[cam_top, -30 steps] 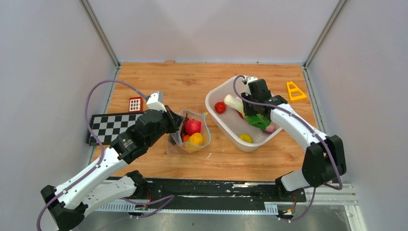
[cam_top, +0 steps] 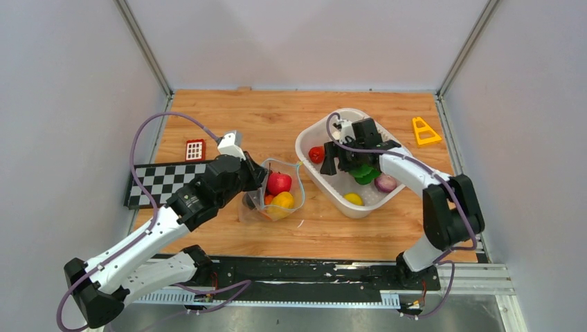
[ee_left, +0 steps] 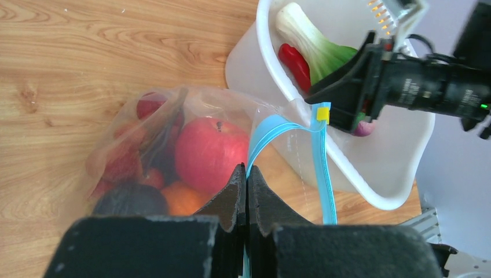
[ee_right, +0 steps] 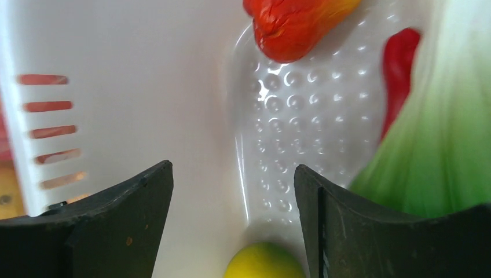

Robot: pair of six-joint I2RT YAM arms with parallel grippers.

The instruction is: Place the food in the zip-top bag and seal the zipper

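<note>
The clear zip top bag (cam_top: 299,185) stands with its mouth open, holding several foods, among them a red apple-like fruit (cam_top: 279,183) and a yellow one (cam_top: 282,200). My left gripper is shut on the bag's blue zipper rim (ee_left: 270,128). Over the white bin (cam_top: 324,181), my right gripper stands open with nothing between its fingers. Inside the bin are a red pepper (cam_top: 316,154), a yellow food (ee_right: 265,263), a pale-stemmed green vegetable (ee_right: 434,133), a red chili (ee_right: 399,75) and a purple onion (cam_top: 385,182).
A checkered board (cam_top: 163,183) and a small red-framed box (cam_top: 195,150) lie left of the bag. At the far right sits a yellow triangular piece (cam_top: 426,131). Bare wood spans the back of the table.
My right gripper has moved left over the bin, away from the leafy vegetable, which has shifted. The left gripper has moved slightly right along with the bag's rim.
</note>
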